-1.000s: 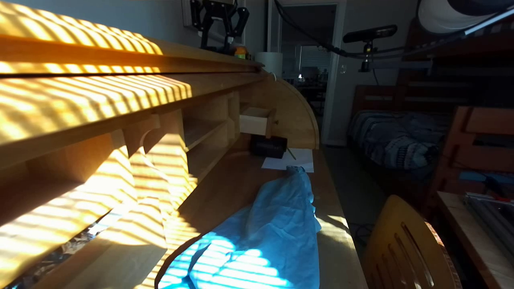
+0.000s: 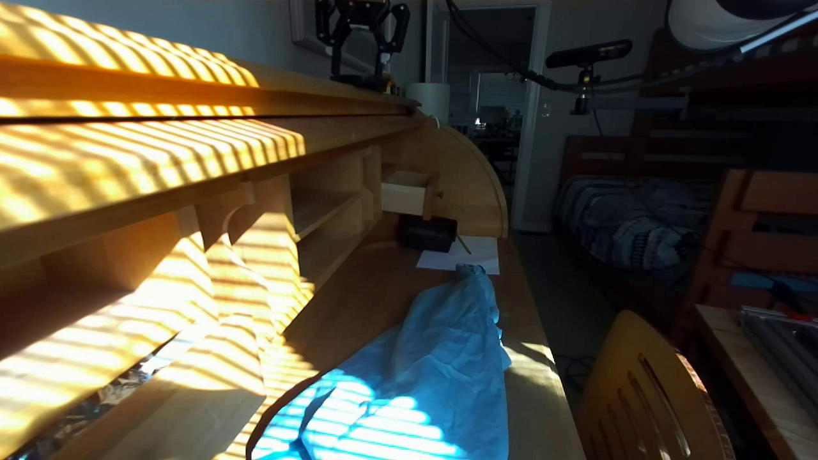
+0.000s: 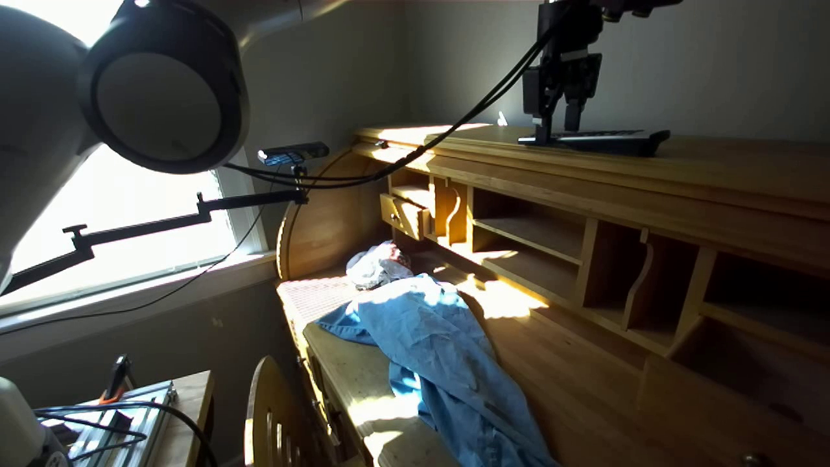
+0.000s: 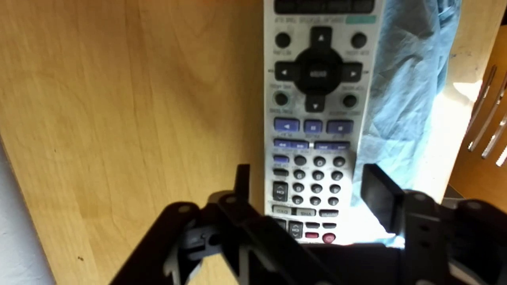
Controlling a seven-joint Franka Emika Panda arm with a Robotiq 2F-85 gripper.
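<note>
A long silver remote control (image 4: pixel 316 111) with dark and blue buttons lies on the desk's wooden top; in exterior view 2 the remote (image 3: pixel 615 141) shows as a dark, thin shape. My gripper is over its lower end, fingers spread to either side. Gaps show between the remote and both fingertips, so it is not gripped. Exterior view 1 has the gripper (image 2: pixel 358 68) low at the top's far end, pointing down. In exterior view 2 the gripper (image 3: pixel 557 128) is at the remote's left end.
Below the top, a blue cloth (image 2: pixel 452 345) is spread over the desk surface. A small drawer (image 2: pixel 406 191) stands pulled out. Black cables (image 3: pixel 482 101) hang by the arm. A wooden chair (image 2: pixel 648 391) is beside the desk. Bare wood (image 4: pixel 142 118) lies left of the remote.
In exterior view 1 my gripper has shifted slightly to the right, and its fingers look a little farther apart. It now hides most of the small orange object behind it. The cloth is unmoved.
</note>
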